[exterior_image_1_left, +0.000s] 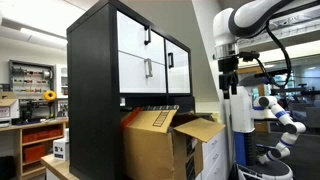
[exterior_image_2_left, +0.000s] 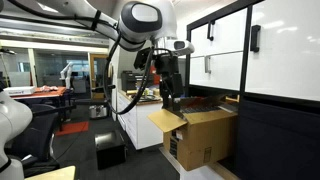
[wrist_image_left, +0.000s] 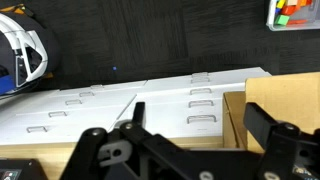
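My gripper stands open, its two dark fingers wide apart at the bottom of the wrist view with nothing between them. Exterior view 1 has the gripper (exterior_image_1_left: 229, 88) hanging in the air, pointing down, to the right of a cardboard box (exterior_image_1_left: 148, 152). In exterior view 2 the same gripper (exterior_image_2_left: 172, 100) is just above an outspread flap of the cardboard box (exterior_image_2_left: 208, 143); whether they touch cannot be told. The box's top flaps are open, and its inside is mostly hidden. A tan cardboard flap (wrist_image_left: 283, 95) shows at the right of the wrist view.
A black cabinet (exterior_image_1_left: 93, 95) with white doors (exterior_image_1_left: 136, 42) rises behind the box. White drawers (wrist_image_left: 187, 107) with grey handles lie below the gripper. Dark floor (wrist_image_left: 160, 40) is open beyond them. A bin of coloured pieces (wrist_image_left: 294, 14) sits at the top right.
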